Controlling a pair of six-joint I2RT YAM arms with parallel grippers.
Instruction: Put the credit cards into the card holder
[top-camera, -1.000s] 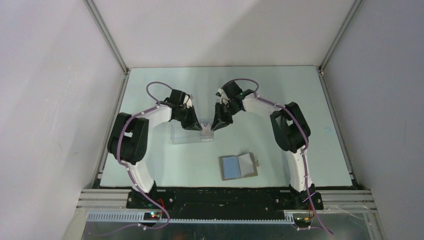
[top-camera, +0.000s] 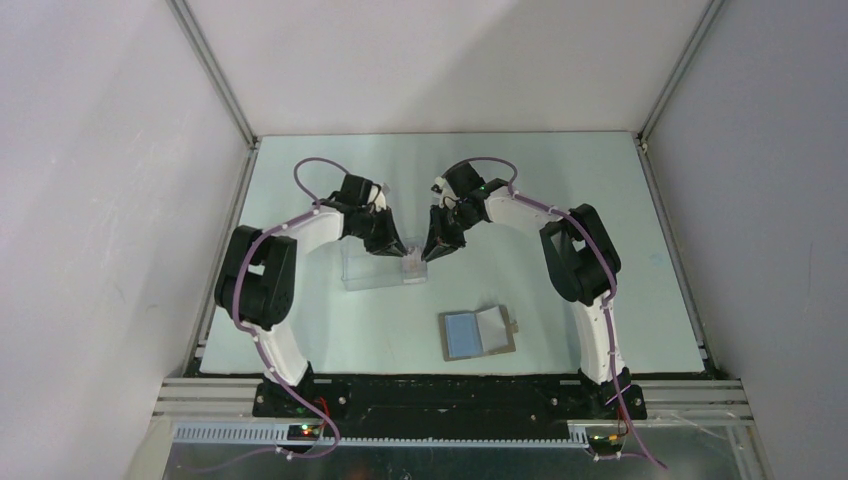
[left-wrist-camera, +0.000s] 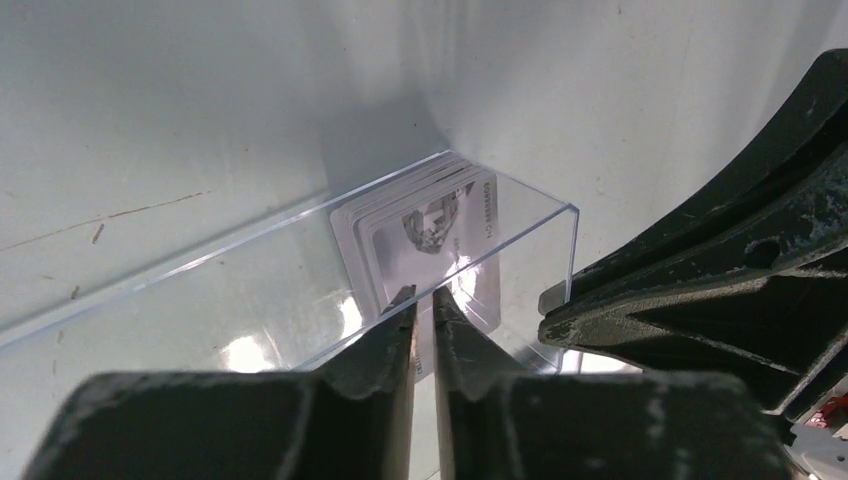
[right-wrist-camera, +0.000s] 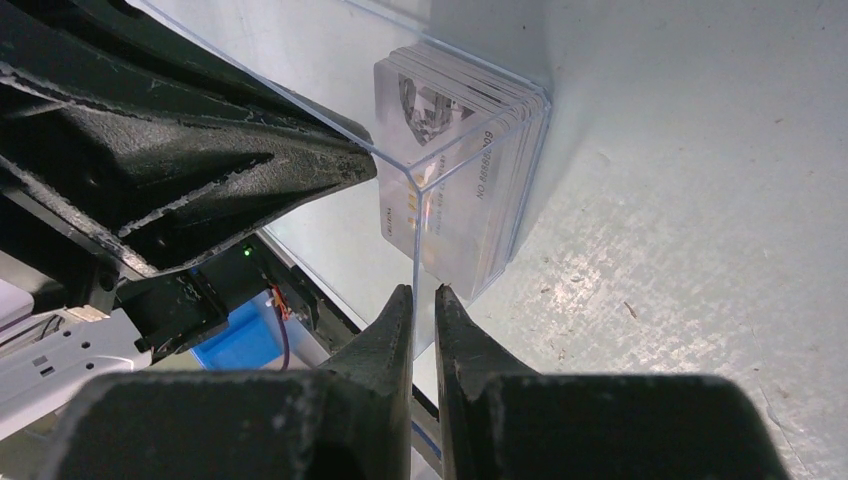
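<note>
Several grey credit cards lie stacked at the right end of a clear, shallow plastic box. Over this stack, my left gripper points down with a narrow gap between its fingertips; no card clearly shows gripped there. At the box's right end, my right gripper is shut on the clear wall. The cards show through that wall in the right wrist view. Nearer the front edge of the table, an open brown folding case has a blue half and a pale half.
The two grippers stand very close together over the box end. Clear table lies to the right of the box and around the brown case. The box's left part looks empty.
My left gripper has shifted slightly right and toward the back over the cards. The right arm and the brown case look unmoved.
</note>
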